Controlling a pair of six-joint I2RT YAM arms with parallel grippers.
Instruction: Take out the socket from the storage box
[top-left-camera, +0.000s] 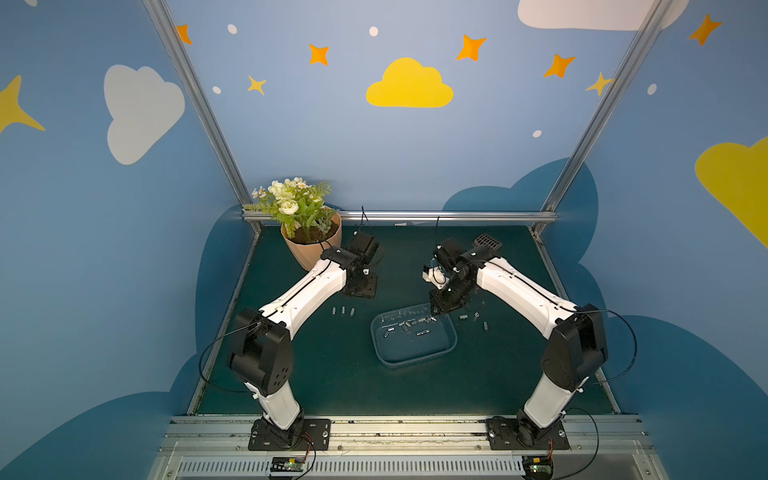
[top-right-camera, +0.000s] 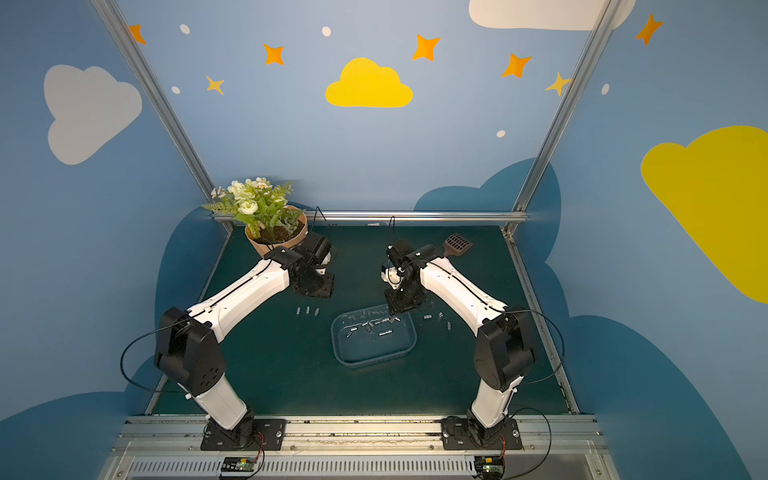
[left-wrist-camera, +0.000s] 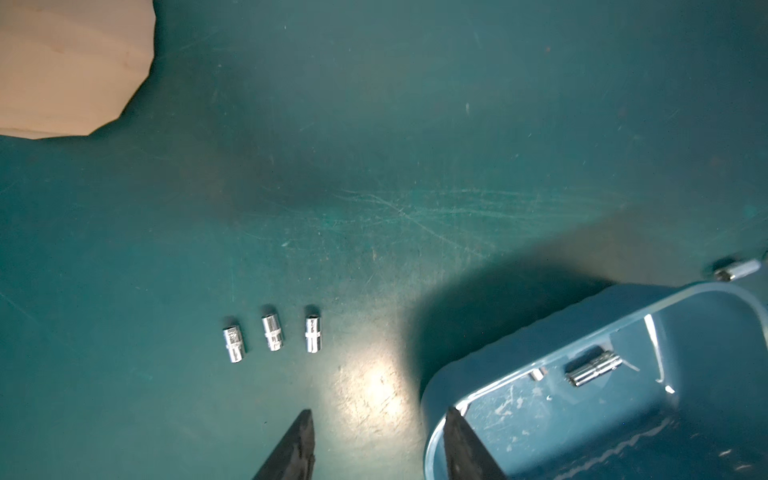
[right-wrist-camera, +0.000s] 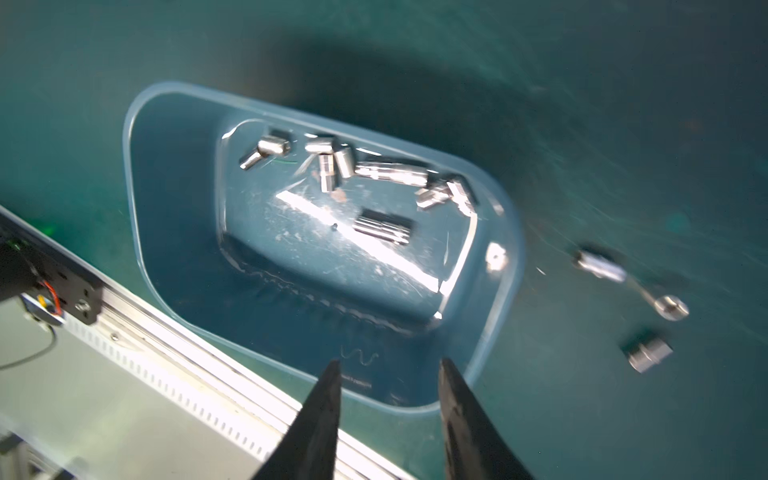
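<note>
The blue storage box (top-left-camera: 413, 350) holds several chrome sockets (right-wrist-camera: 381, 229), mostly along its far side. Three sockets (left-wrist-camera: 272, 331) lie in a row on the mat left of it, and several others (right-wrist-camera: 649, 353) lie to its right. My left gripper is open and empty, above the mat beside the box's left end. My right gripper is open and empty, raised over the box's right part.
A potted flower plant (top-left-camera: 308, 248) stands at the back left. A dark slotted object (top-right-camera: 457, 244) lies at the back right. The front of the mat is clear.
</note>
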